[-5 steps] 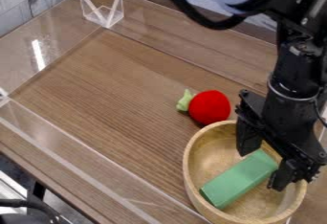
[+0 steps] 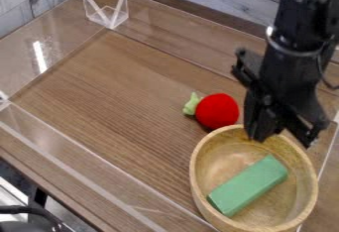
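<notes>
The dark robot gripper (image 2: 276,103) hangs over the back rim of a tan bowl (image 2: 207,195) at the lower right, its finger tips pointing down. Whether it is open or shut is hard to tell. A green block (image 2: 249,184) lies tilted inside the bowl, clear of the fingers. A red strawberry-like object (image 2: 217,112) with a green top sits on the wooden table just behind the bowl, left of the gripper.
The wooden table (image 2: 106,107) is largely clear on the left and middle. A clear plastic holder (image 2: 107,10) stands at the back left edge. Dark cables or parts lie at the lower left corner.
The gripper has risen from down in the bowl to above its back part. The green block shows more fully, still in the bowl.
</notes>
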